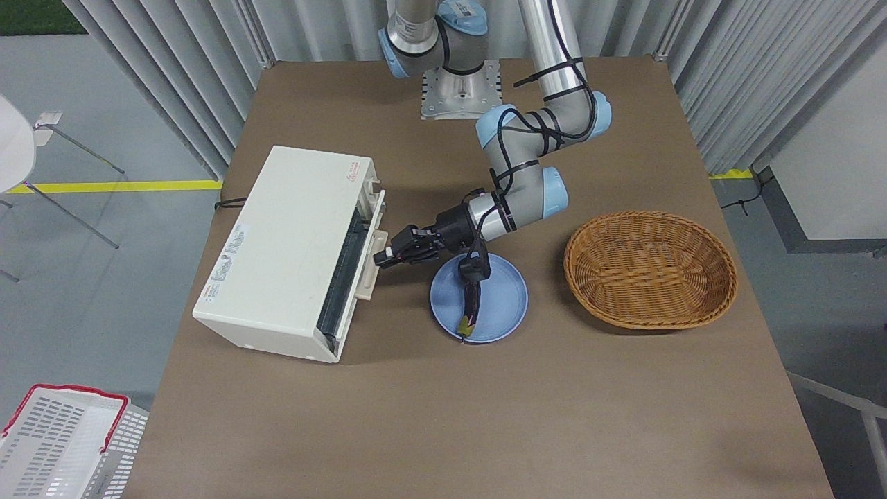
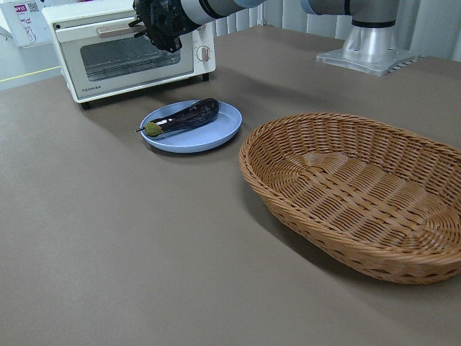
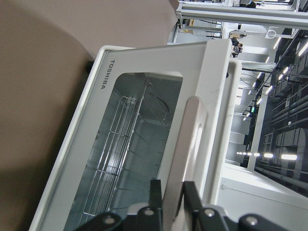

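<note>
A white Toshiba toaster oven [image 1: 271, 242] stands at the table's left, its glass door tilted slightly out from the top, with a dark gap above it. My gripper is shut on the door's pale handle [image 3: 188, 137], seen close in the wrist view. Below the arm, a blue plate [image 1: 504, 309] carries a dark eggplant [image 2: 189, 116] with a green stem, partly covered by the arm in the front view.
An oval wicker basket [image 1: 651, 273] sits to the right of the plate. The front of the brown table [image 1: 490, 424] is clear. The robot's base [image 1: 459, 95] is at the back.
</note>
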